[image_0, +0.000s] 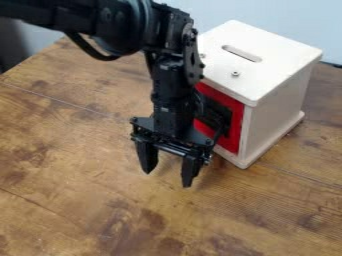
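Observation:
My black gripper (168, 162) hangs low over the wooden tabletop, fingers pointing down and spread open, with nothing between them. It is just front-left of a white wooden box (267, 100) that has a slot and round fittings on top. The box's red front panel (233, 128) with a dark part faces the arm and is partly hidden behind it.
The wooden table (80, 200) is clear on the left and in the front. A pale wall and dark area lie beyond the table's back edge at upper left.

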